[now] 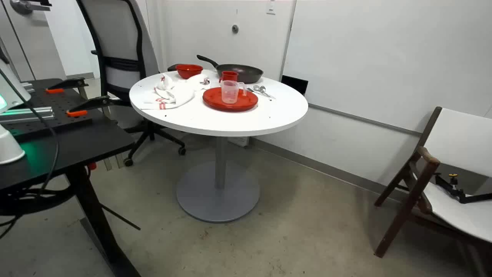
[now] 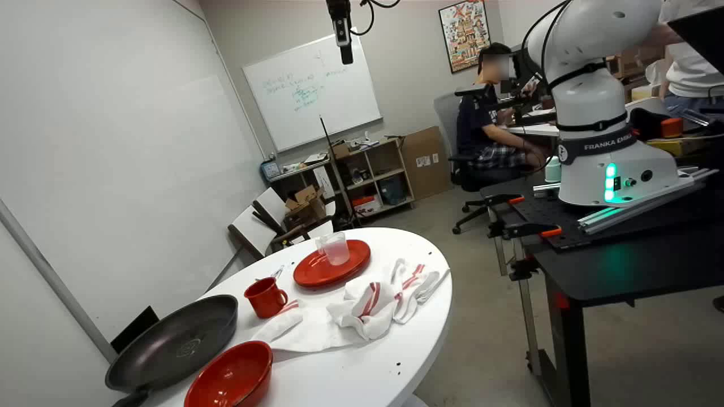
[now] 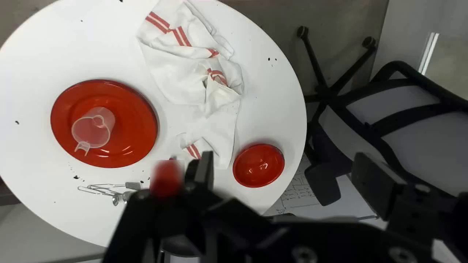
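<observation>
My gripper hangs high over the round white table, its two dark fingers point(image 3: 367, 179) spread wide with nothing held between them. Below the gap, toward the left finger, lies a red bowl point(image 3: 259, 165). A clear measuring cup point(image 3: 93, 127) stands on a red plate point(image 3: 134, 114) at the left of the wrist view. Beside them is a crumpled white towel point(image 3: 175, 70) with red stripes. In exterior view 2 a red mug point(image 2: 263, 298) sits near a black frying pan point(image 2: 169, 346); the gripper largely hides both from the wrist camera.
Metal utensils point(image 3: 105, 190) lie by the plate. A black office chair point(image 1: 117, 50) stands close behind the table point(image 1: 216, 120), with the wall on another side. Bare tabletop shows around the front edge. The robot's base point(image 2: 611, 173) is on a separate black bench point(image 2: 631, 271).
</observation>
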